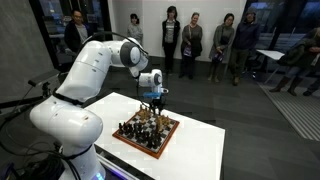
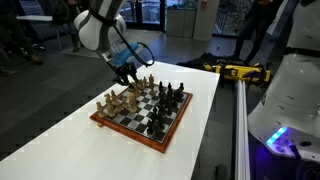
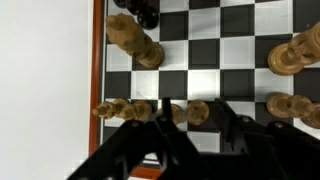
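A wooden chessboard (image 1: 140,149) with light and dark pieces lies on the white table. In exterior view 1, my gripper (image 1: 156,105) points down at the board's far edge, among the light pieces. Exterior view 2 shows the gripper (image 2: 129,78) low over the light pieces (image 2: 112,103). In the wrist view, the gripper's dark fingers (image 3: 167,132) stand apart at the bottom. A small light wooden piece (image 3: 198,112) shows between the fingertips, seen from above. Whether either finger touches it cannot be told.
Close by on the left stand a tall light piece (image 3: 134,38) and a smaller one (image 3: 108,109); more light pieces (image 3: 290,57) stand right. Dark pieces (image 2: 170,98) crowd the opposite side. Bare white table (image 1: 195,145) surrounds the board. People (image 1: 170,35) stand behind.
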